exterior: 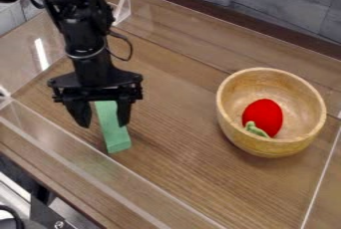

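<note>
My gripper (pixel 99 108) hangs low over the left side of the wooden table, its black fingers around the upper part of a green bar (pixel 115 133). The bar lies tilted slightly, its lower end on the table toward the front. Whether the fingers are closed on it cannot be told, as the dark gripper body hides its upper end.
A wooden bowl (pixel 300 106) on the right holds a red ball (pixel 264 114) and a small green piece (pixel 256 131). The middle of the table (pixel 173 74) is clear; a wall runs along the back.
</note>
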